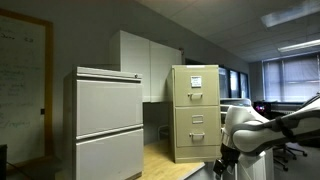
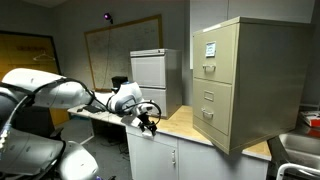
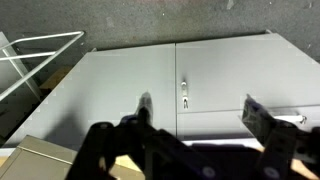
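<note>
My gripper is open, its two dark fingers (image 3: 146,105) wide apart with nothing between them. In exterior view 2 the gripper (image 2: 149,125) hangs near the front edge of the wooden counter (image 2: 178,124). Below it in the wrist view are white cupboard doors (image 3: 125,85) with a narrow seam between them. A small upright fitting (image 3: 184,92) lies beside that seam, and it appears between the fingers from this camera, though apart from them. Only the gripper's upper part shows clearly in exterior view 1.
A beige filing cabinet (image 1: 197,110) and a white drawer cabinet (image 1: 108,110) stand on the counter, with bare wood between them. White wall cupboards (image 1: 148,65) hang behind. A white wire frame (image 3: 40,52) stands at the wrist view's upper left.
</note>
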